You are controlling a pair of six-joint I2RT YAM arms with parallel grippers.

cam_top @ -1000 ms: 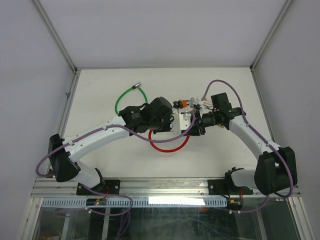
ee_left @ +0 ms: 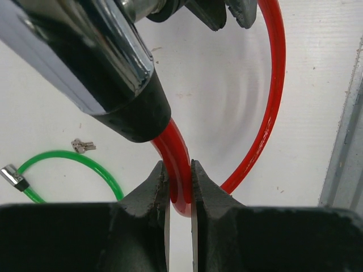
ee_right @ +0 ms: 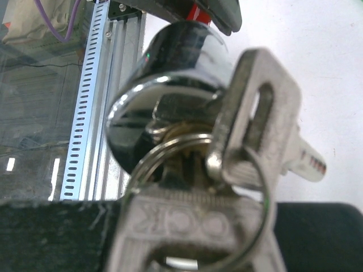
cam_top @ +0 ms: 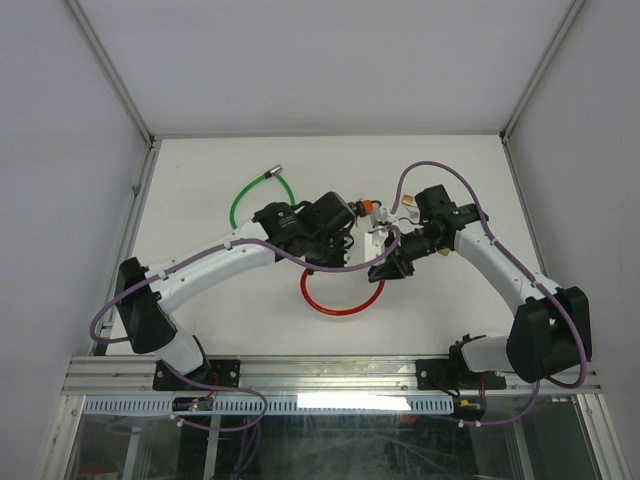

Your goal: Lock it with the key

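In the left wrist view my left gripper is shut on the red cable (ee_left: 177,156) of the lock, close below its chrome and black head (ee_left: 136,73). The lock's round chrome end (ee_right: 170,68) faces my right gripper. That gripper is shut on a silver key (ee_right: 187,224), whose blade reaches toward the brass core (ee_right: 184,133). Whether the blade is inside the keyhole cannot be told. A second key (ee_right: 272,107) hangs on the ring, across the right of the cylinder. From above, both grippers meet over the red loop (cam_top: 343,312).
A green cable lock (cam_top: 237,207) lies at the back left, with loose keys (ee_left: 83,145) near it. Another lock with an orange part (cam_top: 366,207) is behind the grippers. The front of the white table (cam_top: 250,325) is clear; a metal rail (cam_top: 250,372) edges it.
The red loop and both grippers have shifted slightly toward the front edge, the loop also a little to the right. Both grippers stay close together.
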